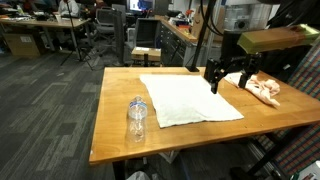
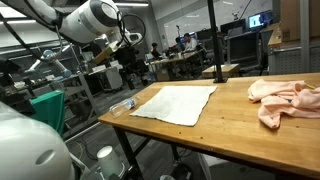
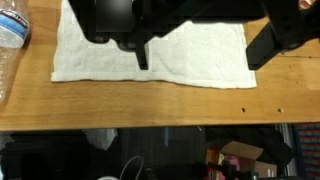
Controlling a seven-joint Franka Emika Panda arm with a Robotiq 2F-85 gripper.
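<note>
My gripper [image 1: 228, 84] hangs above the table, over the white towel, its fingers spread and nothing between them. In the wrist view the open gripper has one finger over the towel and the other by its right edge. The white towel [image 2: 175, 102] lies flat and spread out on the wooden table. A clear plastic bottle [image 1: 137, 118] is at the table's left side, apart from the towel; the bottle [image 2: 122, 107] appears to lie on its side. Part of this bottle [image 3: 12, 35] shows at the left of the wrist view.
A crumpled pink cloth [image 2: 285, 100] rests on the table [image 2: 225, 125], beyond the towel from the bottle. Bare wood [image 1: 112, 97] surrounds much of the towel. Below the table edge, boxes [image 3: 243, 155] and cables are visible in the wrist view.
</note>
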